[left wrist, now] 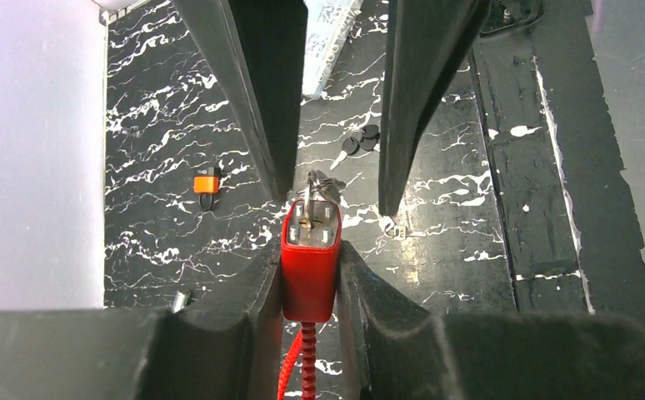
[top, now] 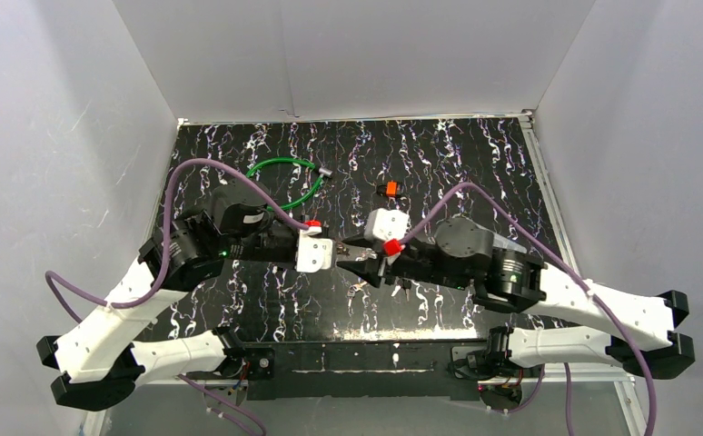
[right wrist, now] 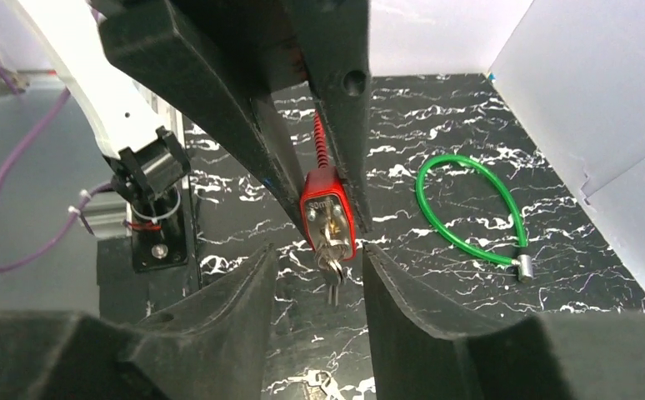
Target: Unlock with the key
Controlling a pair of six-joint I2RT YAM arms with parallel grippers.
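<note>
A red padlock body (left wrist: pixel 309 275) with a cable shackle is clamped between my left gripper's fingers. Its metal keyhole end (right wrist: pixel 327 215) points toward my right gripper, and a key (left wrist: pixel 309 204) on a small ring appears seated there. Small metal pieces (right wrist: pixel 332 292) dangle from the ring. My right gripper stands open, its two fingertips spread on either side of the key and ring without visibly touching them. In the top view both grippers meet tip to tip above the middle of the table; the lock is mostly hidden there.
On the table lie an orange padlock (left wrist: pixel 207 185), a green cable lock (right wrist: pixel 469 162), keys with black heads (left wrist: pixel 359 140) and another bunch of keys (right wrist: pixel 319 383). A clear plastic bag (left wrist: pixel 327 46) sits toward the right. Walls close off the back and sides.
</note>
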